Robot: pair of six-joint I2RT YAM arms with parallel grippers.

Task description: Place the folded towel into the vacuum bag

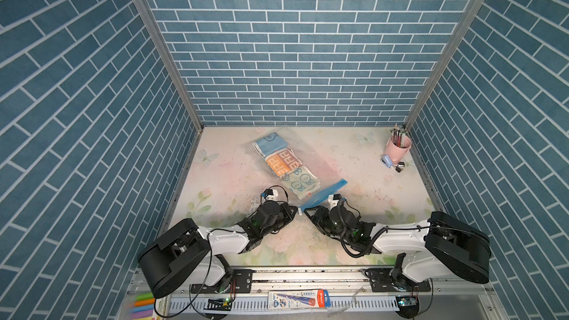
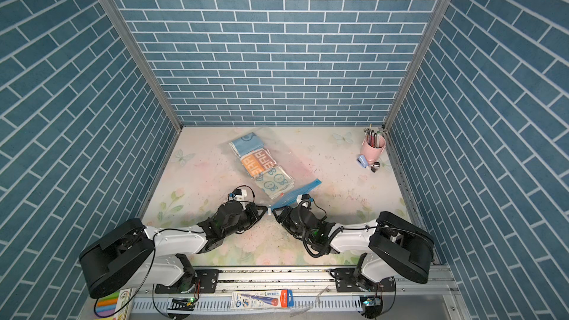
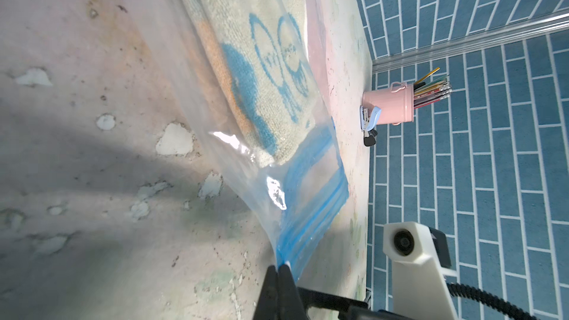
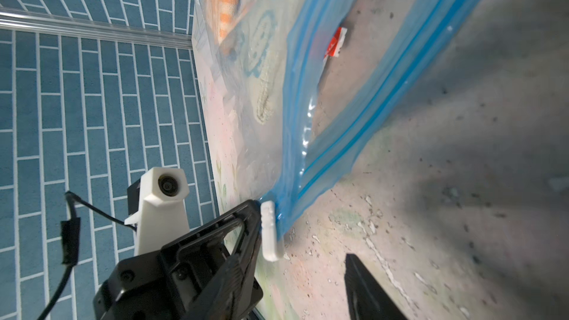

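Observation:
The folded towel (image 1: pixel 286 163), with blue, orange and cream panels, lies inside the clear vacuum bag (image 1: pixel 323 164). The bag's blue zip edge (image 1: pixel 327 192) faces the front, and in the right wrist view its two blue strips (image 4: pixel 385 97) spread apart in a V from the corner. At that corner my left gripper is shut on the thin blue edge, beside the white zip slider (image 4: pixel 269 231). My right gripper stands part open near the same corner, with no bag film visible between its fingers.
A pink cup of pens (image 1: pixel 397 145) with a blue clip (image 1: pixel 387 159) stands at the back right. Bare table (image 1: pixel 216 172) lies left of the bag. Behind the blue strips shows a small red and white piece (image 4: pixel 336 42).

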